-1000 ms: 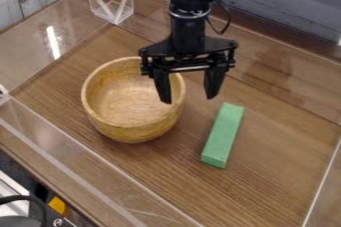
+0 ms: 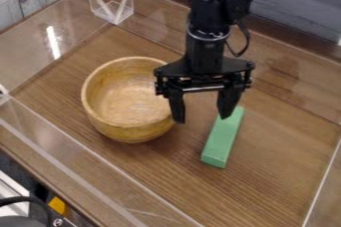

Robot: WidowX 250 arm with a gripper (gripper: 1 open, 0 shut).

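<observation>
My black gripper hangs from the top centre over the wooden table, open, its two fingers pointing down between a tan round bowl and a green rectangular block. The left finger is over the bowl's right rim; the right finger is just above the upper end of the green block. Whether either touches anything I cannot tell.
A clear plastic V-shaped piece stands at the back left. The table is bare to the right and in front. Cables and a small yellow item show at the lower left edge.
The gripper has shifted a little right and down, toward the green block. The bowl and block have not visibly moved.
</observation>
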